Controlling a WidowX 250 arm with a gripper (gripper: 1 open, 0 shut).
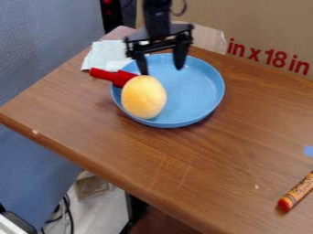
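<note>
My black gripper [160, 60] hangs open over the back of a blue plate [196, 96], fingers pointing down with nothing visible between them. In front of and left of it, a round pale orange-yellow object [143, 96] sits on the plate's left part. A red cylinder [108, 75], perhaps a handle, lies across the plate's left rim, just left of the gripper and behind the round object.
A folded white cloth [105, 54] lies behind the red piece. An orange crayon-like tube [296, 191] lies at the table's front right. The wooden table [184, 174] is otherwise clear in front. Cardboard [257, 23] stands behind.
</note>
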